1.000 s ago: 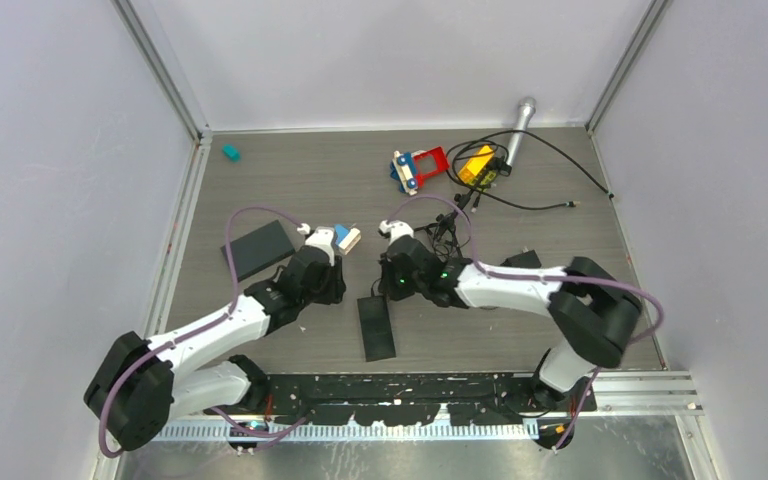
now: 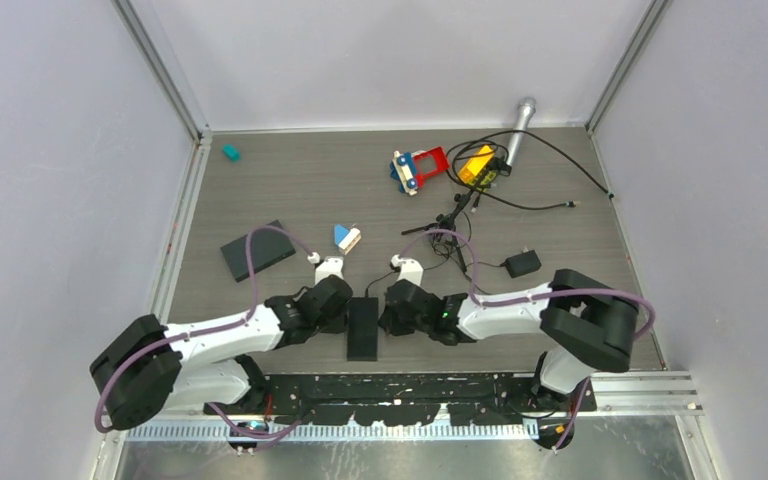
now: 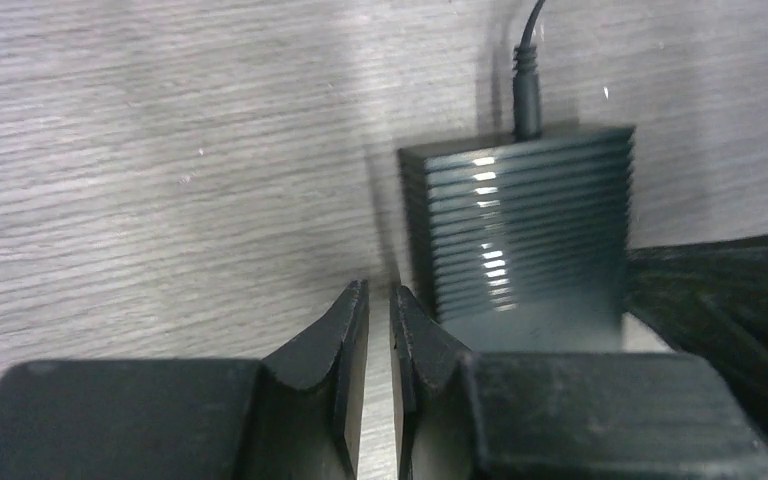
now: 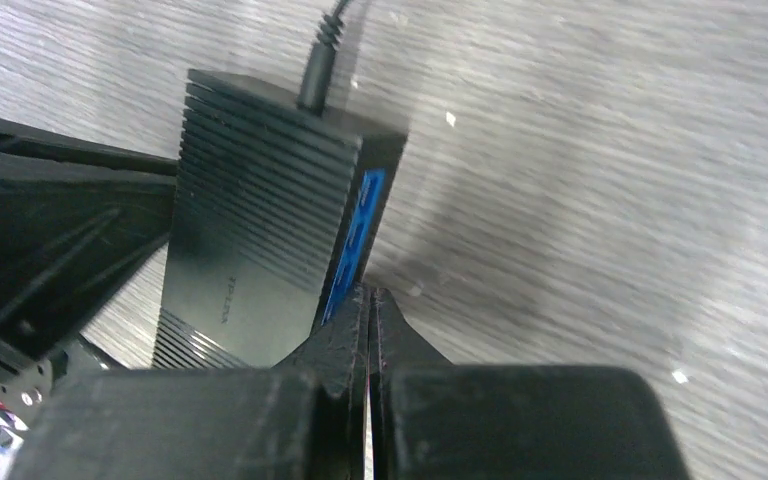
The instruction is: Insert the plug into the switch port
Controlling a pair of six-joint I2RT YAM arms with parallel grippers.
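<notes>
A flat black switch box [image 2: 362,335] stands between both grippers near the table's front. The black plug [image 3: 527,95] on a thin cable meets the box's far edge in the left wrist view; the same plug [image 4: 317,75] sits against that edge in the right wrist view. No gap shows there, but its tip is hidden. My left gripper is at the box's left side, its fingers almost together, only bare table showing in the narrow slit. Against the opposite, blue-marked side is my right gripper, shut with nothing visible between its fingers.
Behind the right arm lie a black adapter [image 2: 523,263] and tangled cables [image 2: 447,240]. A dark flat panel [image 2: 258,250] lies left, and a blue-and-cream block [image 2: 347,238] sits behind the grippers. Open table remains at the back left.
My right gripper went from the plug to the box's right. My left gripper moved right and frontward to the box. The box has shifted slightly left and straightened.
</notes>
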